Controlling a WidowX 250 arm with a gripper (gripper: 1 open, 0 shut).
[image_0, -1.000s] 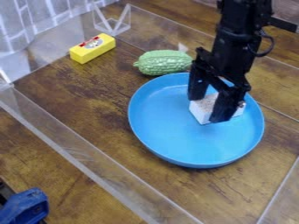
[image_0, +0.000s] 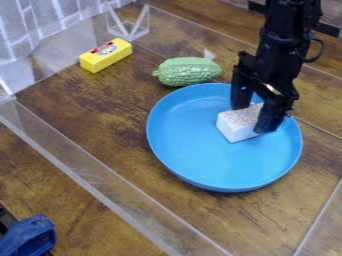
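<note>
My black gripper (image_0: 263, 100) reaches down from the top right over a blue plate (image_0: 201, 160), its fingers on either side of a white speckled block (image_0: 245, 123) that sits in the plate's upper right part. The far side of the block is partly hidden by the gripper. Whether the fingers press on the block I cannot tell.
A green corn-like object (image_0: 186, 71) lies just behind the plate, and a yellow box (image_0: 106, 55) stands at the back left. A blue object (image_0: 27, 238) is at the bottom left corner. The wooden table is clear left of the plate.
The gripper has risen slightly and shifted, with its fingers now higher around the block.
</note>
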